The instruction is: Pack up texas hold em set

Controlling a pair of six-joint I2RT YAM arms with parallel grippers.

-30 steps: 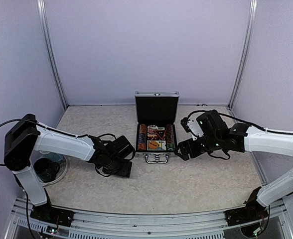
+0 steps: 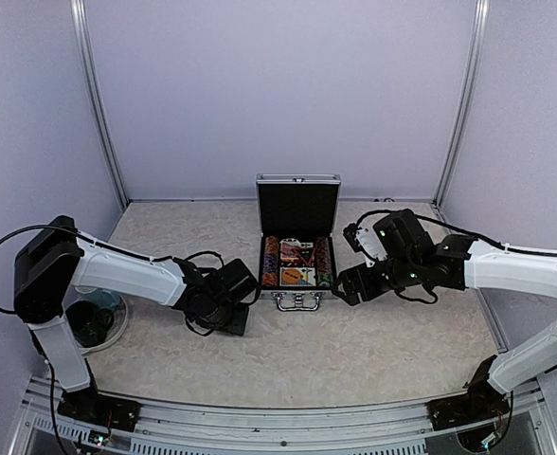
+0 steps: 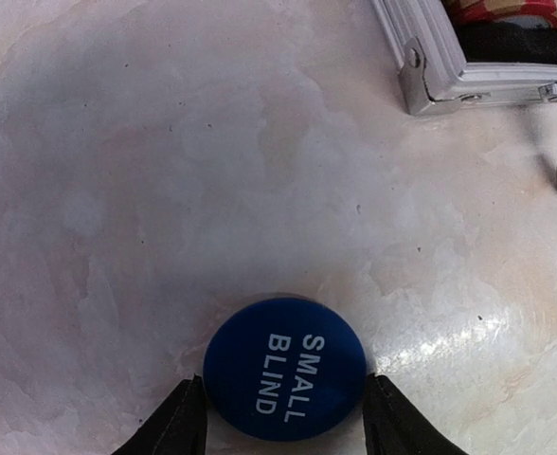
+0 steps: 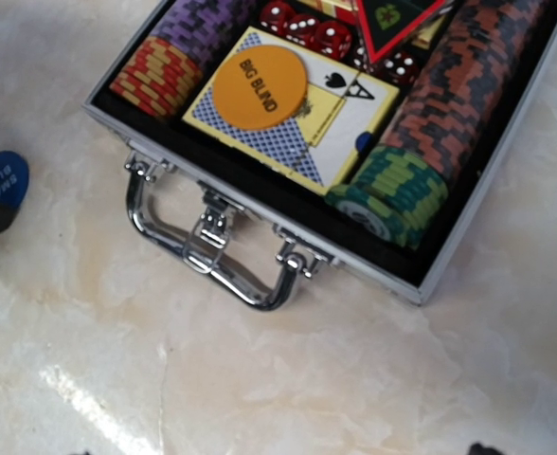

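A blue SMALL BLIND disc (image 3: 283, 370) lies low in the left wrist view, between the fingertips of my left gripper, which reach its edges; whether they grip it is unclear. The open metal case (image 4: 492, 171) holds chip rows (image 4: 449, 85), red dice (image 4: 332, 40), card packs (image 4: 345, 142) and an orange BIG BLIND disc (image 4: 260, 85). My right gripper (image 2: 350, 286) stands open beside the case's front right corner, nothing seen between its fingers, whose tips barely enter the bottom of the right wrist view.
A clear round container (image 2: 117, 318) with dark contents sits at the far left under the left arm. The front middle and right of the table are clear. Walls border the back and sides.
The left arm has shifted very slightly in the top view. The right arm and the case are unchanged.
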